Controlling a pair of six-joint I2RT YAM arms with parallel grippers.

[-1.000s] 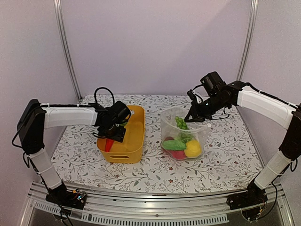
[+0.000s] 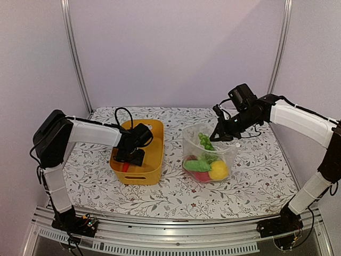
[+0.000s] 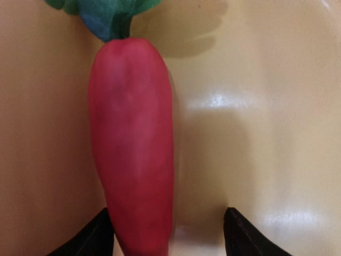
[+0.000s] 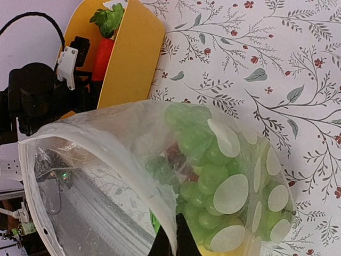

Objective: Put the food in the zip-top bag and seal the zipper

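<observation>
A red carrot (image 3: 133,122) with green leaves lies on the floor of the yellow bin (image 2: 152,154). In the left wrist view its lower end is between the fingers of my left gripper. The left finger borders the carrot, while a gap separates it from the right finger, so the gripper is open. The clear zip top bag (image 2: 193,144) stands with its mouth open, holding green grapes (image 2: 205,141), a green item (image 2: 196,165), a yellow one (image 2: 218,170) and something red. My right gripper is shut on the bag's rim.
The patterned table (image 2: 176,194) is bare in front of the bin and bag, and a strip between them is free. The bin's wall (image 4: 133,58) rises around my left gripper.
My left gripper has come lower and slightly to the right over the carrot in the bin. The right arm and the bag look nearly still.
</observation>
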